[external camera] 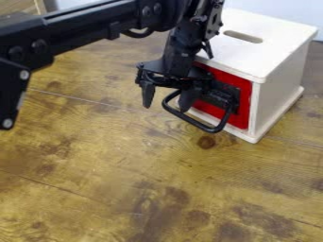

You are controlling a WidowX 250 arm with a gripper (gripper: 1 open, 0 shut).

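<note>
My gripper (168,88) hangs open at the front of a white box (280,61) with a red front panel (250,111). A black looped bar, like a handle (202,126), stands out from the red front, just right of and below my fingers. My wrist hides part of the box front, and whether the fingers touch the bar I cannot tell.
The box, with a slot in its top, fills the upper right. The wooden floor (113,180) is clear to the left and in front. My arm spans the top left.
</note>
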